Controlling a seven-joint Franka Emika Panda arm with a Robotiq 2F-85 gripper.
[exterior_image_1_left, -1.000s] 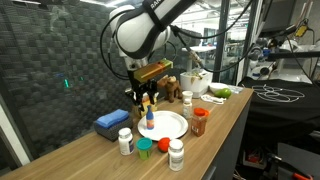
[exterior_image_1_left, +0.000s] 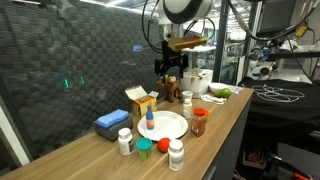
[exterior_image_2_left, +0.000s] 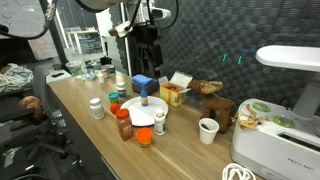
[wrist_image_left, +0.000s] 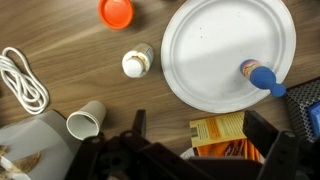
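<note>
My gripper stands open above the table, nothing between its dark fingers. A blue-topped bottle (wrist_image_left: 262, 77) rests on the white plate (wrist_image_left: 205, 80), on the side nearer the blue box. Below the gap between the fingers, the wrist view shows bare wood and the edge of an open yellow-orange box (wrist_image_left: 217, 128). In the first exterior view the gripper (exterior_image_1_left: 172, 77) hangs high, in front of the brown toy dog (exterior_image_1_left: 173, 92) and well clear of the plate.
A white-capped bottle (wrist_image_left: 138, 62), a red-orange lidded jar (wrist_image_left: 116, 12) and a white cup (wrist_image_left: 86, 120) stand around the plate. Several more jars line the table's front. Beside the orange box (exterior_image_2_left: 176, 89) sits a blue box (exterior_image_2_left: 143, 84). Bare wood (exterior_image_2_left: 185, 158) shows near the cup.
In the first exterior view, the arm has swung right and risen, from over the plate and orange box to near the toy dog. The table objects look unmoved.
</note>
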